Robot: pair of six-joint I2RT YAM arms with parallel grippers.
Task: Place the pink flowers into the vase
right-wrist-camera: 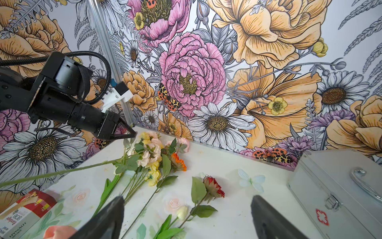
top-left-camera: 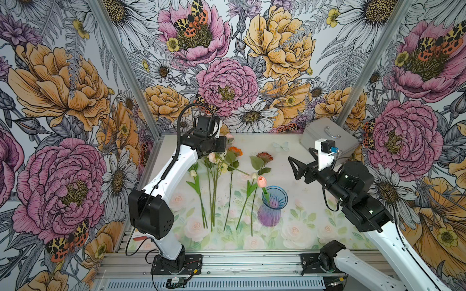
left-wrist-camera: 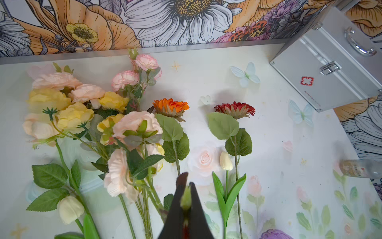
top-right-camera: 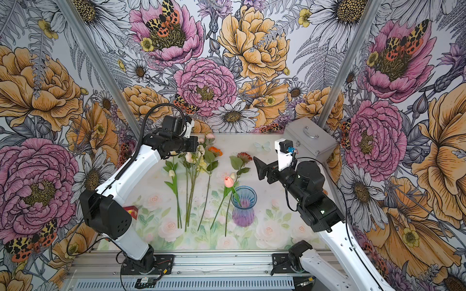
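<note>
The blue-to-purple glass vase [top-left-camera: 274,201] stands upright at right of centre, holding a peach-pink tulip [top-left-camera: 262,181] that leans left over its rim. Above the far left bunch my left gripper is shut on a green stem. That stem appears to belong to the pale pink flowers [left-wrist-camera: 137,126], whose heads hang left of the fingers in the left wrist view. In the right wrist view a long green stem [right-wrist-camera: 59,172] reaches from these blooms toward the camera. Right of the vase, raised, my right gripper is open and empty.
Yellow flowers [left-wrist-camera: 75,116], an orange flower [left-wrist-camera: 171,107], a dark red flower [left-wrist-camera: 235,109] and white tulips lie on the table. A silver case [top-left-camera: 330,138] fills the back right corner. A red-and-white box [right-wrist-camera: 27,213] lies at left. Table right of the vase is clear except for a glass jar near the right edge.
</note>
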